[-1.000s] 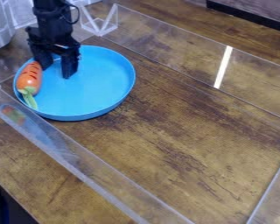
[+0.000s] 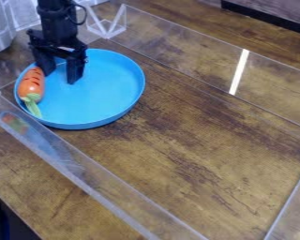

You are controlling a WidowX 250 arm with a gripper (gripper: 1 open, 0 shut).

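A toy carrot (image 2: 31, 87), orange with a pale green top, lies along the left side of a round blue tray (image 2: 101, 98). My black gripper (image 2: 60, 66) reaches down from above at the tray's back left, just behind and right of the carrot. Its fingers are dark and small in the view, and they are open, with nothing between them.
The wooden table (image 2: 202, 159) is bare to the right and front of the tray. Clear transparent panels border the work area along the lower left, the back and the right. A white strip (image 2: 238, 72) lies at the upper right.
My gripper has shifted very slightly at the back left of the tray. The carrot and the tray appear unmoved.
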